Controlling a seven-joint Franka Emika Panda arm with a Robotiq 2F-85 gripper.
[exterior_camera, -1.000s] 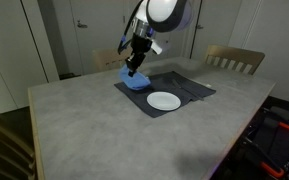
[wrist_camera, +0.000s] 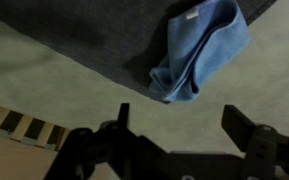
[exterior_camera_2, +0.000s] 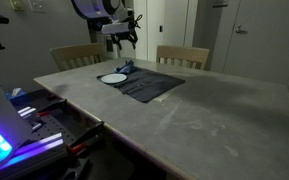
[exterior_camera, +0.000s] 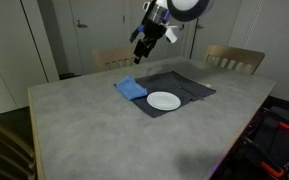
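A folded blue cloth (exterior_camera: 130, 88) lies on the left corner of the dark mat (exterior_camera: 165, 79). It has a small light tag, visible in the wrist view on the cloth (wrist_camera: 196, 40). My gripper (exterior_camera: 137, 43) hangs well above the table, clear of the cloth. In the wrist view its two dark fingers (wrist_camera: 121, 118) stand wide apart, with nothing gripped between them. Beside the cloth, a white plate (exterior_camera: 164, 101) rests on the mat's front part; the second exterior view also shows the plate (exterior_camera_2: 114, 78).
Wooden chairs stand along the table's far side, one chair (exterior_camera: 233, 59) at the right and another chair (exterior_camera_2: 184, 59) near the mat. Much of the grey table (exterior_camera: 84, 120) left of the mat is bare.
A second ago the cloth was partly raised at my gripper. Since about a second ago my gripper has risen away from the cloth, leaving it on the mat.
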